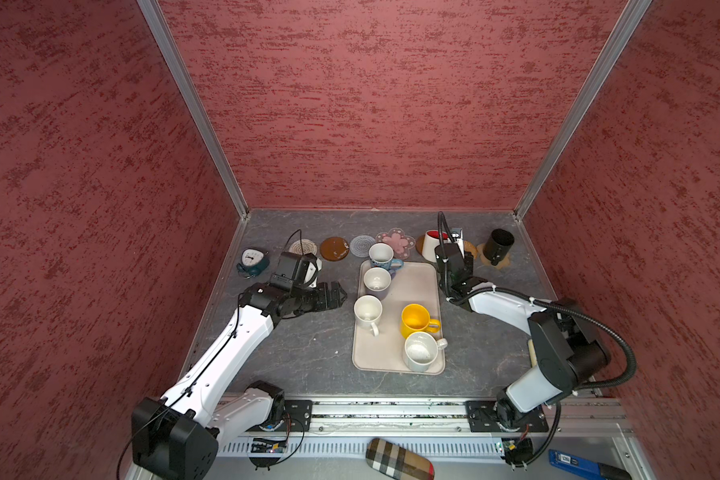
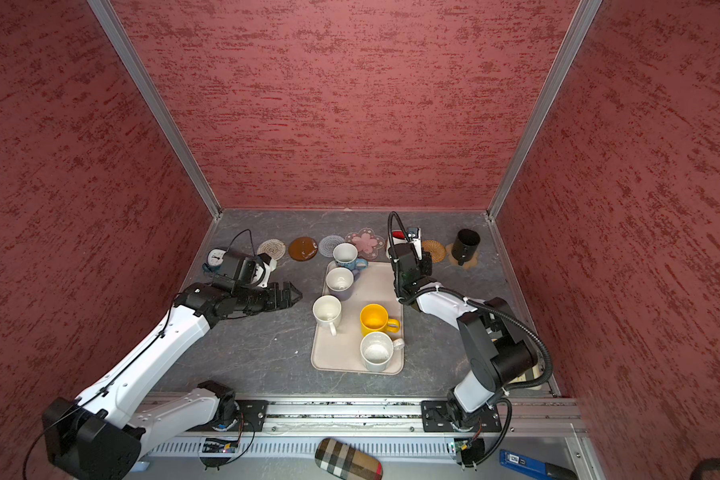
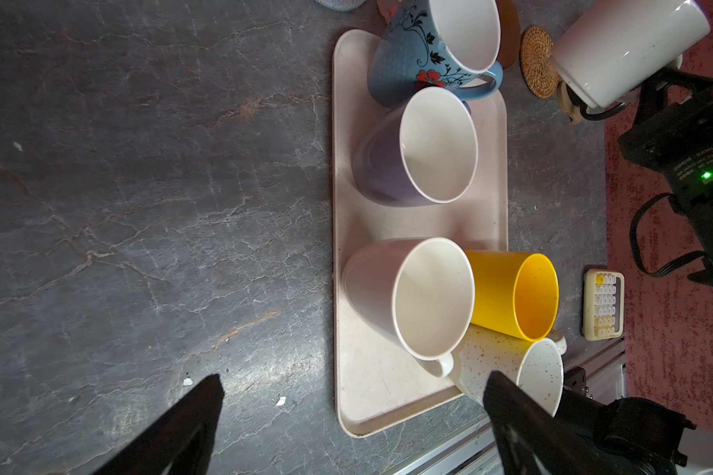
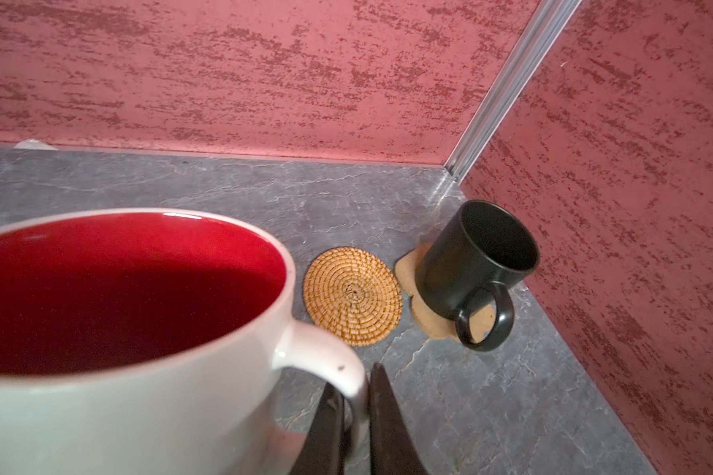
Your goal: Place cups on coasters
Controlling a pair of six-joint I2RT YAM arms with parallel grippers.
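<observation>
My right gripper is shut on the handle of a white cup with red inside (image 4: 95, 403), lifted at the back right, near a brown coaster and a woven coaster (image 4: 353, 293). A black mug (image 4: 459, 261) stands on a tan coaster. My left gripper is open and empty, left of the tray (image 2: 368, 360). On the tray are a blue flowered cup (image 3: 404, 63), purple cup (image 3: 380, 158), plain white cup (image 3: 372, 293), yellow cup (image 3: 491, 293) and speckled white cup (image 3: 483, 364).
More coasters line the back, including brown (image 1: 334, 248), grey (image 1: 362, 245) and pink flower (image 1: 395, 240) ones. A teal clock with a white face (image 1: 252, 264) stands at the far left. Table space is clear left of the tray and at the front right.
</observation>
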